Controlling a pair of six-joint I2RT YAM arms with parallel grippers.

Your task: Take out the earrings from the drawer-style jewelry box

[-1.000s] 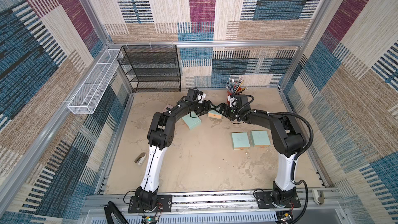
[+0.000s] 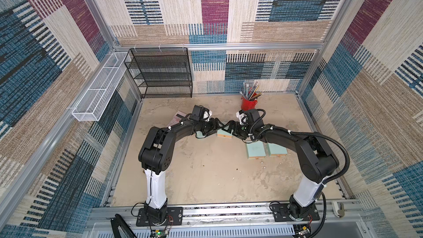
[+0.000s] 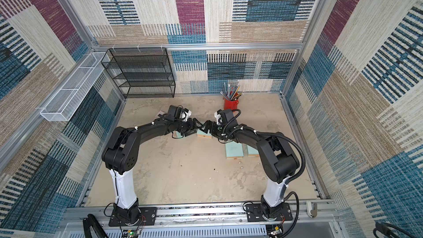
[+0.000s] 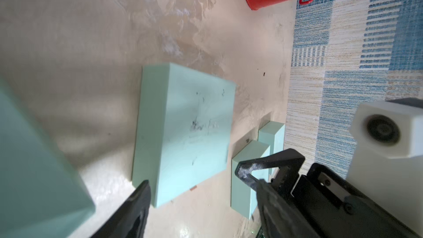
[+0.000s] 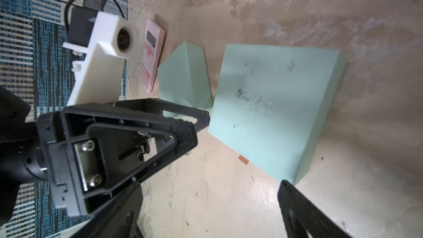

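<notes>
A pale mint jewelry box with a tan front lies on the table between my two arms. A small orange tab pokes out at the edge of its lid. My left gripper is open over its left side, and my right gripper stands open over its right side. Nothing shows between either pair of fingers. In the top left view both arms partly cover the box. No open drawer and no earrings can be seen.
Another mint box sits to the left beside a pink calculator. Two more mint boxes stand to the right. Behind is a red pot of pens. The front of the table is mostly clear.
The central box has slid toward the front and slightly left, with both grippers moving along beside it. The left mint box is now more covered by the left arm.
</notes>
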